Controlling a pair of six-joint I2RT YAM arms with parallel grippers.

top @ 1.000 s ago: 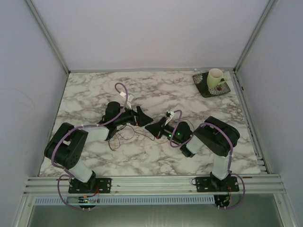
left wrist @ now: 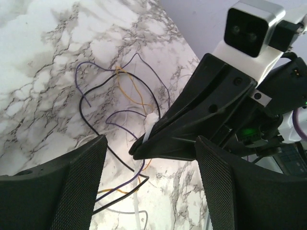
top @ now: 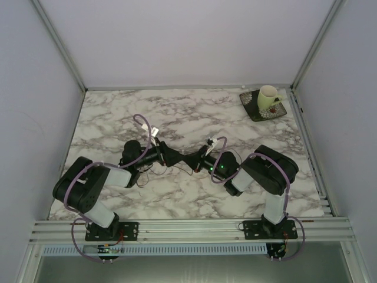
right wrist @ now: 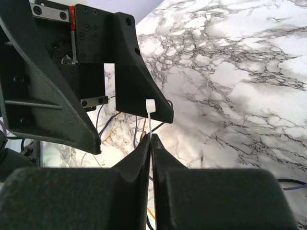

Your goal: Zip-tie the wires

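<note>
A white zip tie [right wrist: 150, 106] is pinched in my shut right gripper, its small head poking up past the fingertips. In the left wrist view, the zip tie's head [left wrist: 151, 118] stands above the right fingers and its pale tail [left wrist: 136, 191] runs down below them. Purple [left wrist: 84, 72], black [left wrist: 86, 117] and orange [left wrist: 127, 91] wires lie on the table around and under it. Whether the tie loops round them I cannot tell. My left gripper is open, its fingers parted on either side of the tie's line; nothing is clearly gripped.
At the back right, a light green mug [top: 268, 97] stands on a dark flowered mat [top: 252, 109]. Both arms nearly touch at mid-table, leaving little room there. The marble table [top: 200, 109] behind them is clear.
My left gripper has shifted left and toward the table's front, its tips now close against the right gripper's. The right arm looks still.
</note>
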